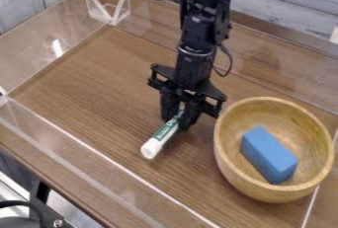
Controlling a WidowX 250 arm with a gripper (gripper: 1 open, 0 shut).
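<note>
My black gripper (180,104) is low over the middle of the wooden table (79,94), shut on a white and green tube (160,139). The tube lies slanted, its white end toward the front and its upper end hidden among the dark fingers. Whether it rests on the tabletop or hangs just above it, I cannot tell.
A light wooden bowl (305,136) holding a blue block (268,155) stands at the right, close beside the gripper. White plastic pieces sit at the back left and left edges of the table. The table's left and middle are otherwise clear.
</note>
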